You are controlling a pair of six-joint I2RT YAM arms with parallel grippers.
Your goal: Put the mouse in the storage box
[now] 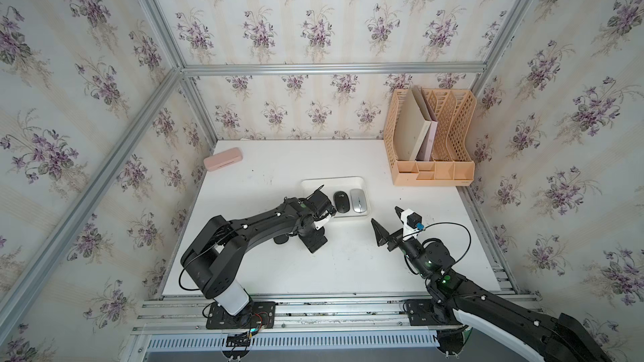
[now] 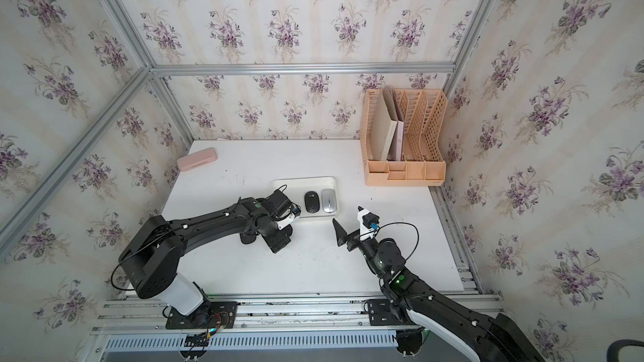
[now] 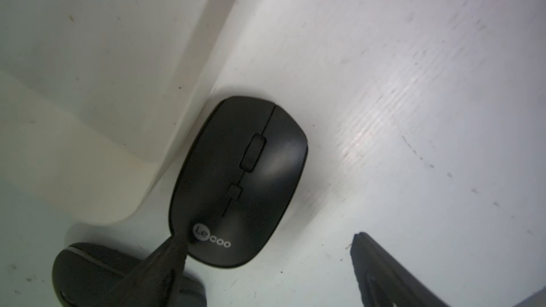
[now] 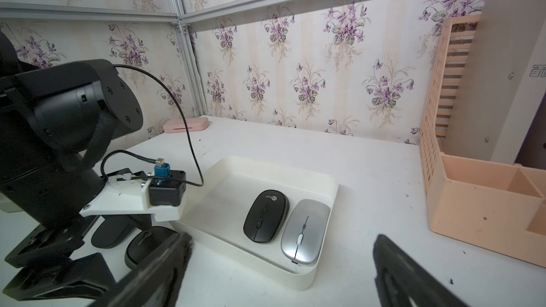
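A white storage box [image 1: 338, 181] stands mid-table, holding a black mouse [image 1: 341, 201] and a silver mouse [image 1: 358, 200]. Outside the box's wall, a black Lecoo mouse [image 3: 239, 176] lies on the table, close alongside it. Another dark mouse [image 3: 91, 267] rests near the box's corner, partly behind a finger in the left wrist view. My left gripper is open over the Lecoo mouse, whose logo end is by the left finger [image 3: 165, 261]; nothing is held. To the right of the box, my right gripper is open and empty.
An orange file rack [image 1: 432, 174] with folders stands at the back right. A pink case [image 1: 223, 159] lies at the back left. Bare table lies in front of the box and between the arms.
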